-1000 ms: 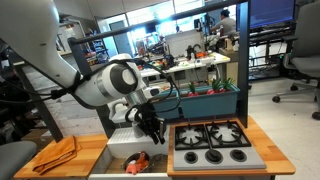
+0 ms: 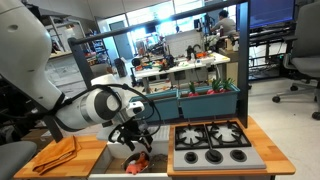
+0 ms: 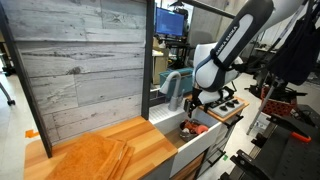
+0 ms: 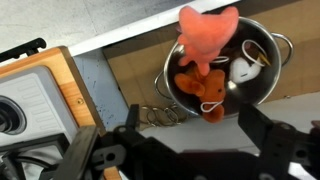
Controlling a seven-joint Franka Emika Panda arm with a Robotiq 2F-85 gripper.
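My gripper stands open at the bottom of the wrist view, its two dark fingers wide apart with nothing between them. Ahead of them a metal pot (image 4: 252,92) with loop handles sits in the light-coloured sink (image 4: 140,32). Inside the pot are an orange-brown soft toy (image 4: 207,90) and a small white item (image 4: 243,69). A pinkish-red soft toy (image 4: 204,32) overlaps the pot's rim at the top. In exterior view 1, the reddish toy (image 2: 139,162) shows below the gripper, and the arm partly covers the sink.
A stove (image 2: 215,145) on the wooden counter lies right of the sink. An orange towel (image 3: 92,164) rests on the counter's other end. Behind the sink runs a blue-grey shelf (image 2: 208,105) with plants. Bare wood (image 3: 145,142) lies between towel and sink.
In exterior view 1 the arm has moved left and somewhat lower, so the gripper now hangs over the sink. The pot and toys appear to stay in place.
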